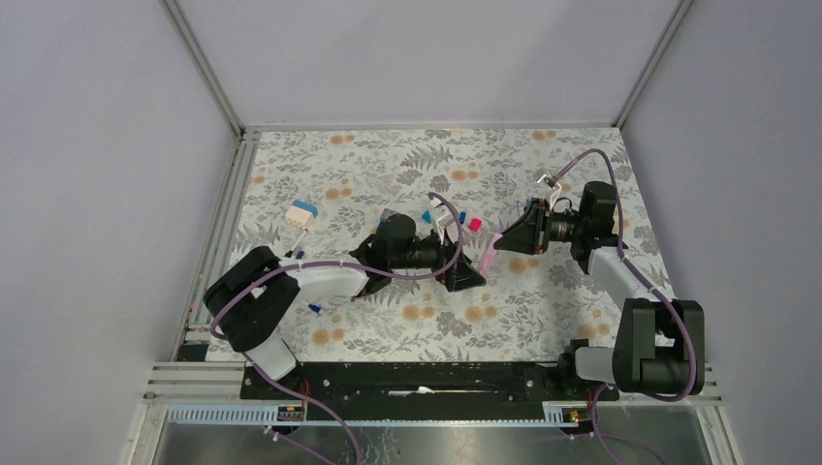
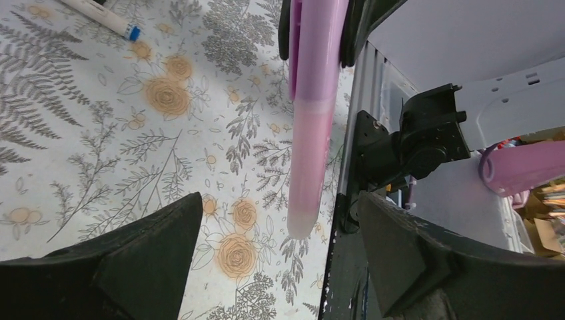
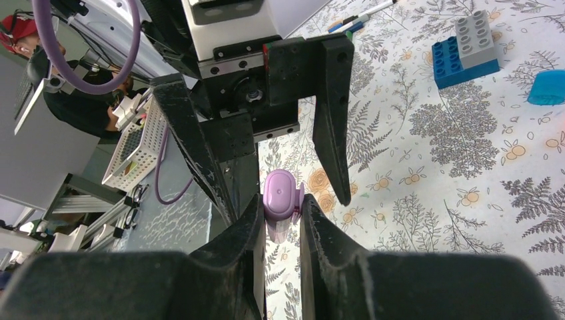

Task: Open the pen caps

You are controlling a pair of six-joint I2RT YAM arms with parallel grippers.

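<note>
A long pink pen [image 1: 488,256] hangs above the table, its lilac upper end [image 3: 281,193] between the fingers of my right gripper, which is shut on it. The paler lower part of the pen [image 2: 311,160] points down toward my left gripper. That left gripper is open, one finger [image 2: 153,230] on each side of the pen's free end in its wrist view. Neither finger touches the pen. From above, the left gripper [image 1: 472,278] is right beside the pen's lower end.
A white marker with a blue end [image 2: 113,20] lies on the patterned table. Stacked grey and blue bricks [image 3: 465,53] and a blue piece [image 3: 548,87] are farther off. A pink block [image 1: 475,224] lies behind the pen; the table's front middle is free.
</note>
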